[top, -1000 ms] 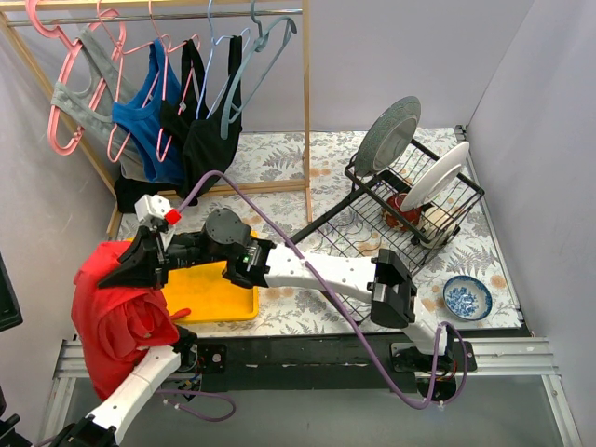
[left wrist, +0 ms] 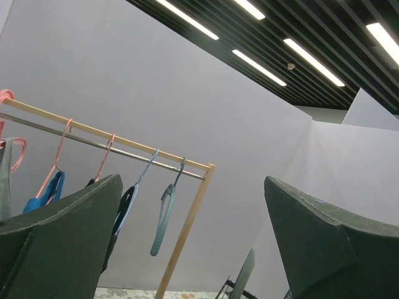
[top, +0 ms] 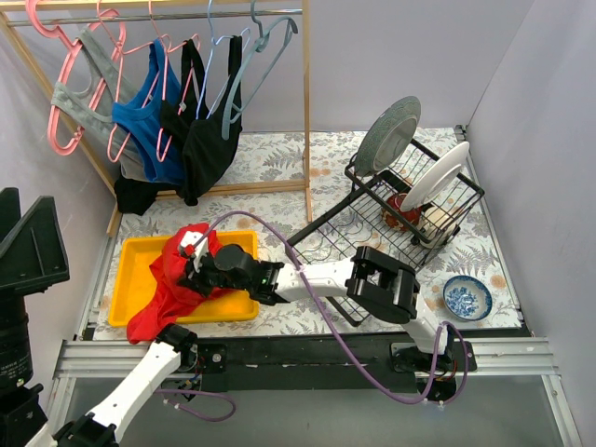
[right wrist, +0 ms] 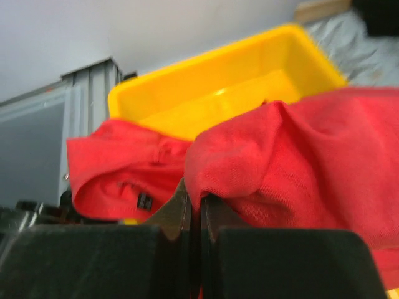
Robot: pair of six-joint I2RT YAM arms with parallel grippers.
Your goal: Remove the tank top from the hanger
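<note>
A red tank top lies crumpled in and over the yellow tray. My right gripper is shut on it; in the right wrist view red cloth bunches up at its fingertips. My left gripper is raised at the left and stands open, empty, with the hanger rail beyond it. On the rail hang a grey top, a blue top and black tops on hangers; a pale blue hanger at the right end holds no garment.
A black dish rack with plates fills the right of the counter, and a patterned bowl sits at the front right. The counter strip below the hanging tops, behind the tray, is partly clear.
My right gripper has moved right and down over the tray with the red cloth, which now rests there. The left gripper at the image's left edge has moved up in the view.
</note>
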